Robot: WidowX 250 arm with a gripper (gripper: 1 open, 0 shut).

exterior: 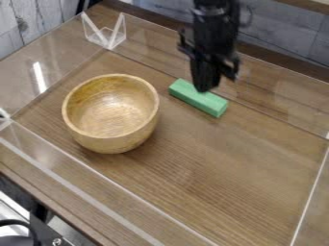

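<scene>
My gripper (197, 60) is at the top middle, raised above and behind a green block (198, 97); it looks shut, with nothing visible between its fingers. The green block lies flat on the wooden table, angled, to the right of a large round wooden bowl (111, 110).
A small white wire-like object (107, 32) stands at the back left. The table (206, 192) is bare in the front and on the right. A dark cable lies at the lower left edge.
</scene>
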